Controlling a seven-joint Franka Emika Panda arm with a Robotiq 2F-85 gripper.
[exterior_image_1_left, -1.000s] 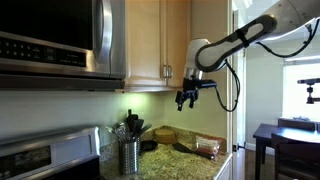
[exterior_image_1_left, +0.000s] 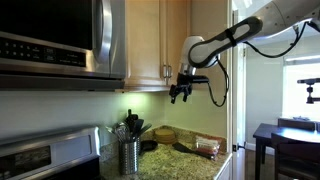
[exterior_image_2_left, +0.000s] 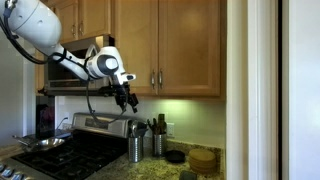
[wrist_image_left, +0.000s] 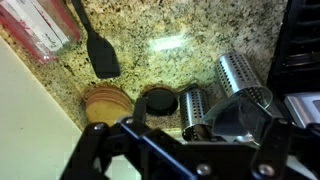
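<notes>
My gripper (exterior_image_1_left: 180, 94) hangs in the air above the counter, in front of the upper cabinets. Its fingers stand open and empty; in the second exterior view the gripper (exterior_image_2_left: 127, 102) points down near the cabinets' lower edge. Below it, the wrist view shows a black spatula (wrist_image_left: 102, 52) lying flat on the speckled counter (wrist_image_left: 165, 25). A round tan wooden or woven item (wrist_image_left: 106, 103) and a small dark round dish (wrist_image_left: 160, 101) sit by the wall. Two perforated steel holders (wrist_image_left: 238, 74) stand to their right, the one nearer the wall partly covered by utensils.
Wooden upper cabinets (exterior_image_2_left: 190, 45) hang close beside the arm. The stove (exterior_image_2_left: 75, 155) bears a pan (exterior_image_2_left: 42, 143), with a microwave (exterior_image_2_left: 70, 65) above. A clear package (exterior_image_1_left: 207, 144) lies near the counter's outer end. Bare counter surrounds the spatula.
In the first exterior view, the arm and gripper have shifted a little left and up over the last second. The counter items have not moved.
</notes>
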